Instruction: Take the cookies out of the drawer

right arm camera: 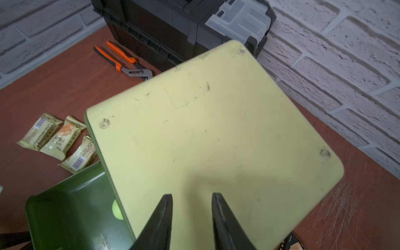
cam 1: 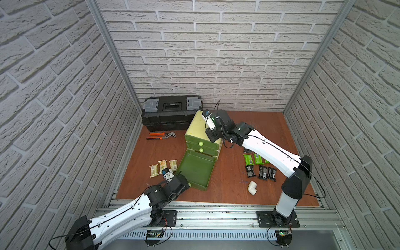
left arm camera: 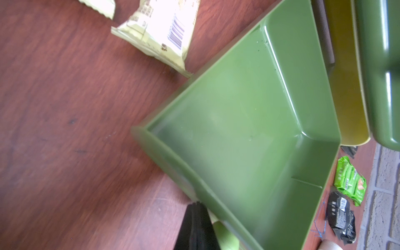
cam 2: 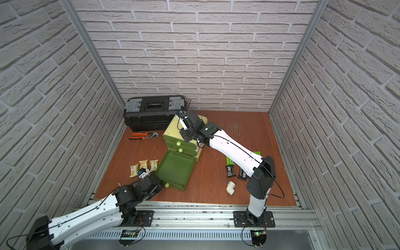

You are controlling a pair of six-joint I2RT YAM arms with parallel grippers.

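The pulled-out green drawer (left arm camera: 233,112) looks empty inside. It belongs to a cabinet with a pale yellow top (cam 1: 196,125). Three cookies in pale yellow wrappers (right arm camera: 66,137) lie left of the drawer. Several green cookies (cam 1: 258,159) and black cookies (cam 1: 263,172) lie to the right, partly hidden by the right arm in the top right view. My left gripper is shut at the outer side of the drawer's front wall, beside its light green knob (left arm camera: 227,237). Over the cabinet top, my right gripper is open, its fingers apart with nothing between.
A black toolbox (cam 1: 171,112) stands behind the cabinet's left side. Orange-handled pliers (cam 1: 160,135) lie in front of the toolbox. A white pipe elbow (cam 1: 252,187) sits near the table's front right. Bare table lies between the drawer and the elbow.
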